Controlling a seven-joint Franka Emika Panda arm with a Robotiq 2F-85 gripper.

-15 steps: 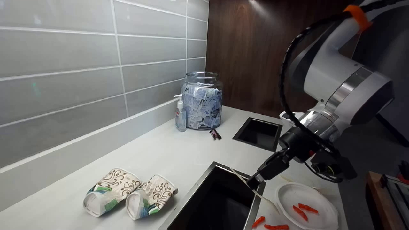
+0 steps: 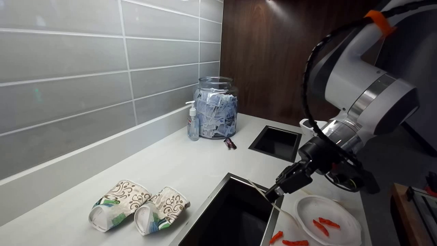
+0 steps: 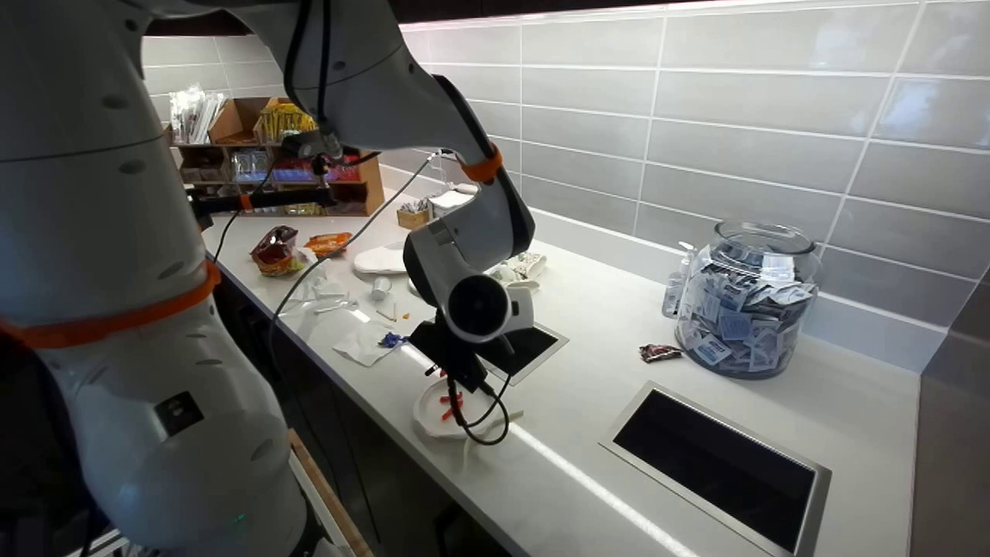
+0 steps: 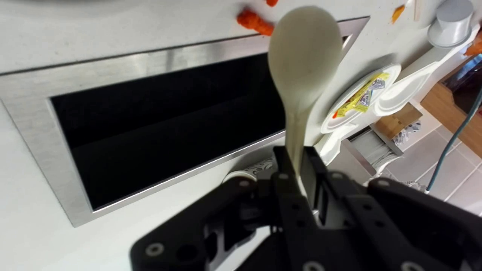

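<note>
A pale spoon [image 4: 305, 49] is pinched by its handle in my gripper, which is shut on it. In exterior view 1 the spoon [image 2: 285, 214] slants across the far right corner of a dark rectangular counter opening [image 2: 231, 217], with my gripper [image 2: 269, 196] around the middle of its length. The bowl end points toward a white plate [image 2: 303, 203] holding red-orange snack pieces [image 2: 328, 222]. From the wrist, the metal-rimmed opening [image 4: 171, 122] lies below and to the left of the spoon. The arm hides the fingertips in exterior view 2.
Two crumpled patterned cups [image 2: 118, 203] lie left of the opening. Behind stand a jar of packets [image 2: 217, 110] and a pump bottle [image 2: 193, 125], with a small wrapper [image 2: 229, 143] in front. Another opening [image 2: 276, 142] is farther back. Loose red-orange pieces [image 2: 295, 242] lie near the plate.
The gripper and spoon have shifted very slightly to the right in exterior view 1. The gripper stays shut on the spoon; cups, plate and snack pieces have not moved.
</note>
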